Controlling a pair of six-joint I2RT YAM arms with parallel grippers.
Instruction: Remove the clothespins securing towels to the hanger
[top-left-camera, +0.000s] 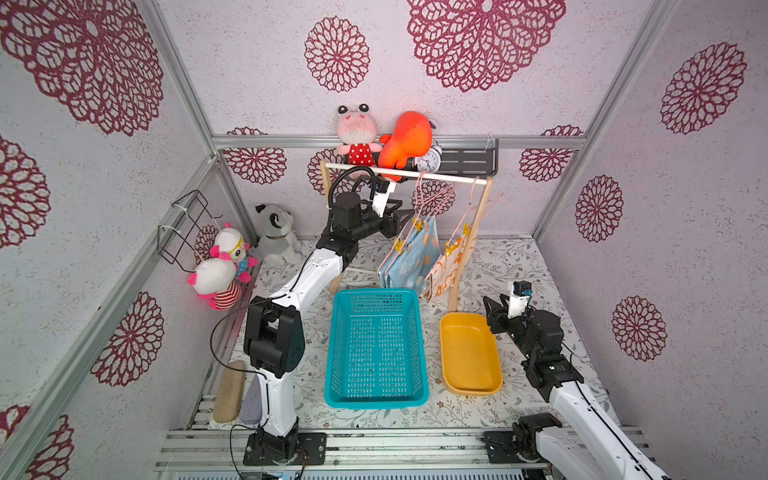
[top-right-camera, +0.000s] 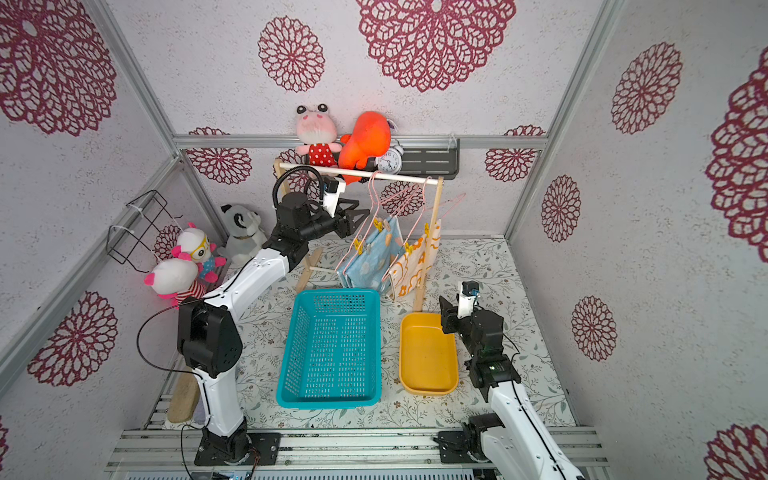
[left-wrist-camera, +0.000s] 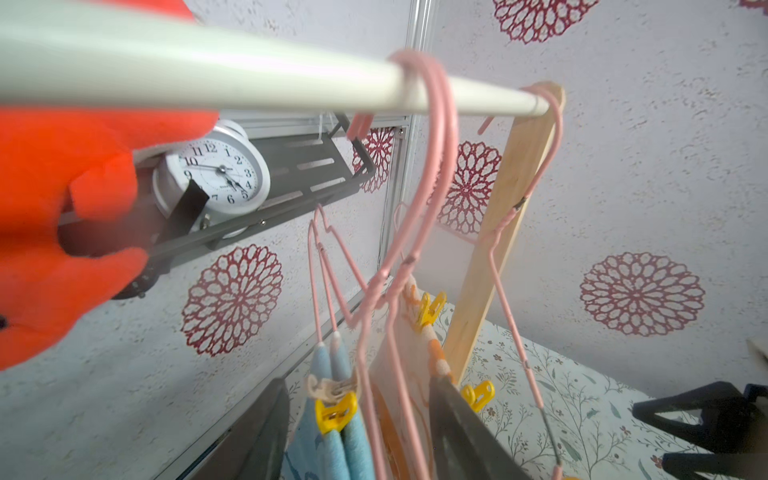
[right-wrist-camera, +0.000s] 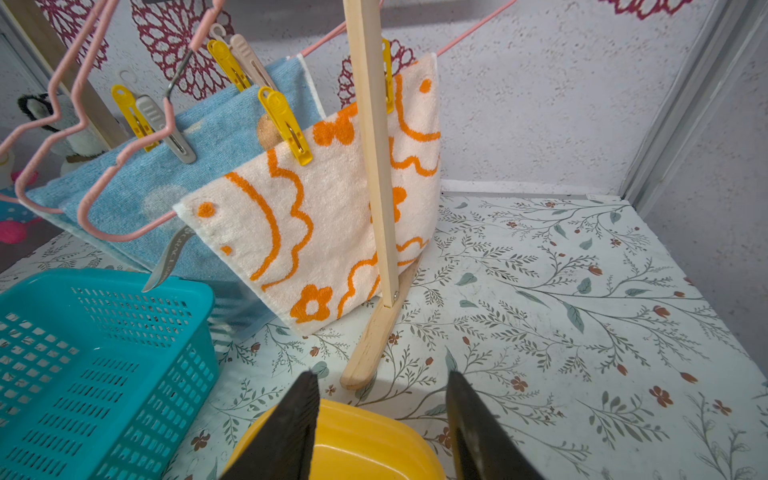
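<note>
Blue towels (top-left-camera: 408, 264) and white-orange towels (right-wrist-camera: 288, 232) hang on pink hangers from the rack bar (top-left-camera: 408, 175), fastened with yellow and grey clothespins (right-wrist-camera: 284, 120). My left gripper is raised at the hangers; in its wrist view a clothespin (left-wrist-camera: 336, 412) on the blue towel and pink hanger wires show between its open fingers, which appear to grip none of them. My right gripper hovers low over the right edge of the yellow tray (right-wrist-camera: 344, 432), open and empty, facing the towels.
A teal basket (top-left-camera: 376, 392) sits below the towels, left of the yellow tray. Plush toys (top-left-camera: 408, 136) and a clock (top-left-camera: 428, 158) are on the shelf behind the bar; more toys (top-left-camera: 280, 240) are at left. The table's back right is clear.
</note>
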